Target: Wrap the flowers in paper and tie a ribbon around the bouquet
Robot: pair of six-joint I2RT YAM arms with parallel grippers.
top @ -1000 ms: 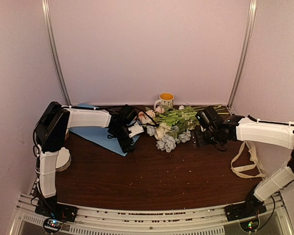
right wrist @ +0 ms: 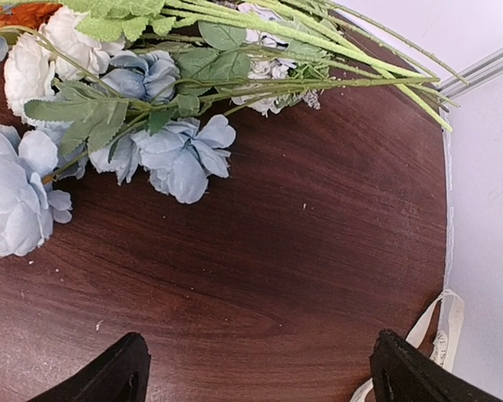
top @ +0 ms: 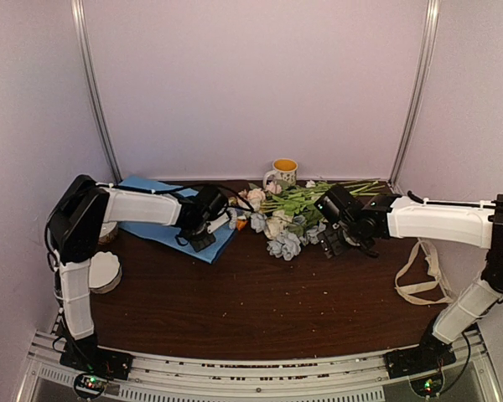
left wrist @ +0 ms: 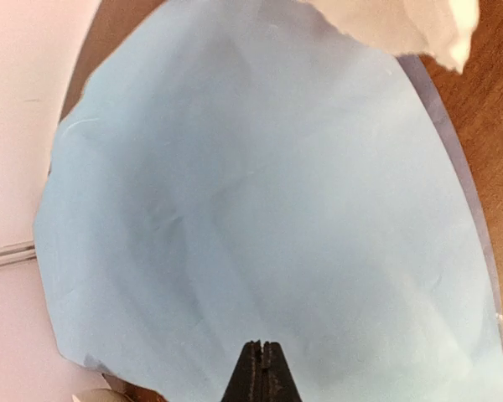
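Observation:
In the top view, fake flowers lie in a loose bunch at the back, their green stems pointing right. Blue wrapping sheet is spread at the left and fills most of the left wrist view. Over it my left gripper is shut, fingertips together with nothing between them. A pale petal shows at the top of that view, clear of the fingers. My right gripper stands open and empty above bare table, with blue flowers ahead of it. Off to the right lies the cream ribbon.
A patterned mug stands at the back, just behind the flowers. Round white items rest near the left wall, partly hidden by the arm. The front middle of the dark table is clear.
The right gripper shifted slightly left.

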